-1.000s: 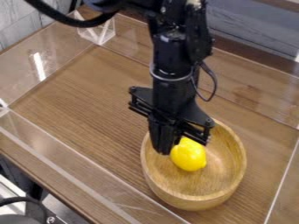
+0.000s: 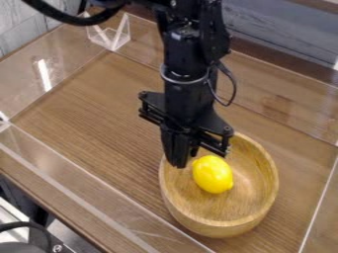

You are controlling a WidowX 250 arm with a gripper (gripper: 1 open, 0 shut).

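Observation:
A round tan bowl [image 2: 238, 212] stands on the wooden table at the lower right, with a yellow object [image 2: 212, 176], lemon-like in shape, inside it. My black gripper [image 2: 179, 158] is over the bowl's back-left part, its tips just up-left of the yellow object. It is shut, with nothing seen between its fingers.
The wooden table [image 2: 79, 119] has clear room to the left of the bowl. Clear plastic panels run along its edges, and a white frame stands at the upper left. Dark cables are at the lower left.
My gripper has moved slightly left, uncovering more of the yellow object. The bowl and the object look unmoved.

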